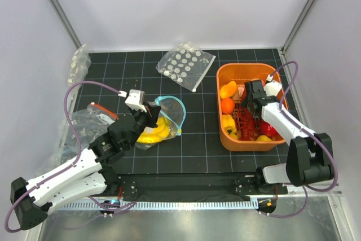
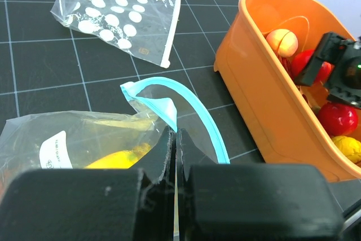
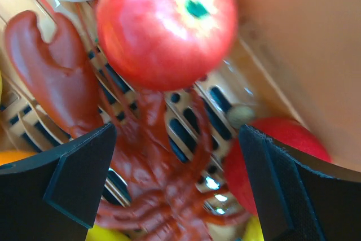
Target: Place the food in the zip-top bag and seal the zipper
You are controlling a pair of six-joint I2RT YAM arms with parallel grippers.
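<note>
My left gripper is shut at the light-blue zipper (image 2: 206, 119) of a clear zip bag (image 2: 34, 145) holding yellow food, apparently bananas (image 1: 155, 135); whether film is between its fingertips is unclear. My right gripper is open, down inside the orange bin (image 1: 248, 146). Under and ahead of it lie a red lobster (image 3: 73, 88), a red apple-like fruit (image 3: 163, 23) and another red item (image 3: 276, 134) by the right finger. The bin also holds an orange (image 1: 227, 105) and a yellow pepper (image 1: 228, 122).
A dotted clear bag (image 1: 183, 66) lies at the back centre. More plastic bags (image 1: 79, 66) are at the left. Bare dark tiles (image 1: 200, 145) show between the open bag and the bin.
</note>
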